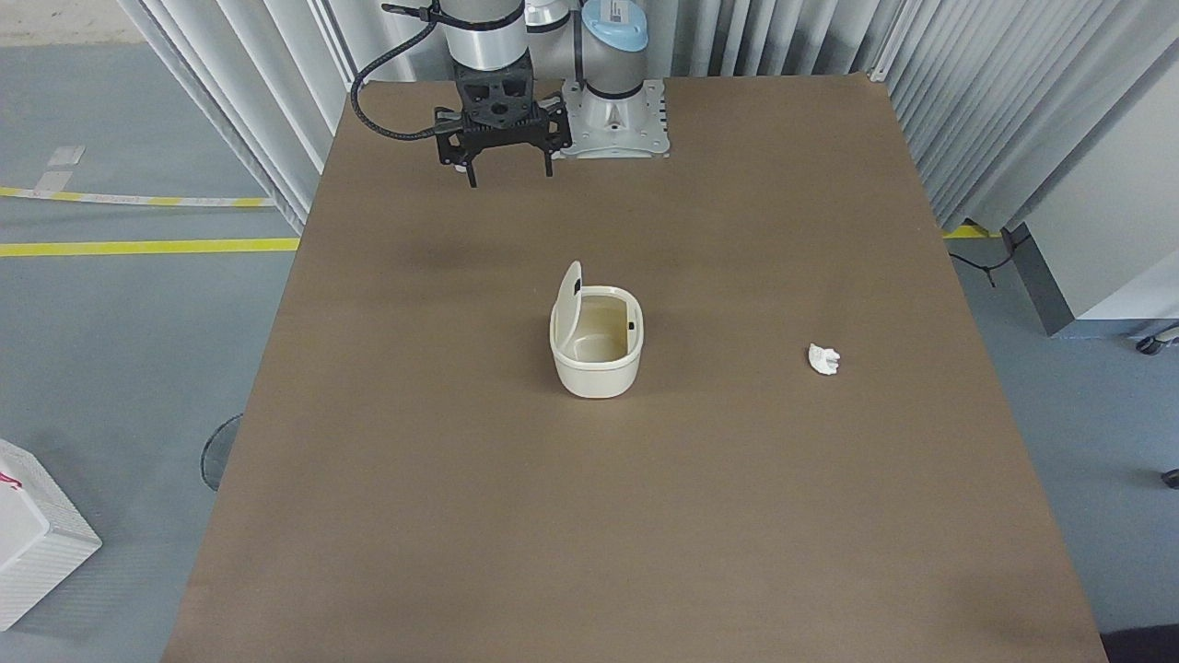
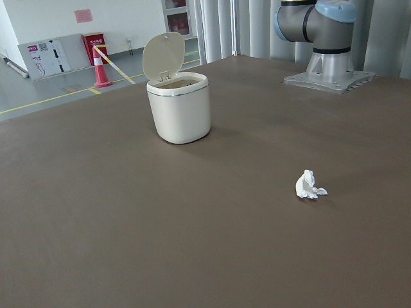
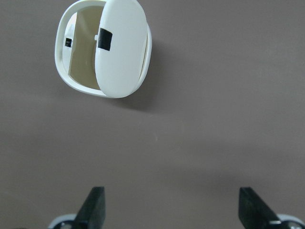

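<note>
A small white bin [image 1: 597, 376] stands upright on the brown table with its lid [image 2: 163, 54] raised; the wrist view shows the bin [image 3: 64, 52] at upper left, its inside visible. A crumpled white tissue [image 1: 823, 359] lies on the table to the bin's right in the front view, and in the foreground right of the left view [image 2: 308, 187]; the wrist view does not show it. My gripper [image 1: 510, 168] is above the table's back, behind the bin. In the wrist view its two fingers stand wide open at the bottom [image 3: 171, 200], nothing between them.
The brown table [image 1: 619, 530] is otherwise bare, with wide free room around bin and tissue. The robot's base plate [image 2: 327, 83] sits at the back edge, with pale curtains behind. A traffic cone and a white box are off the table on the floor.
</note>
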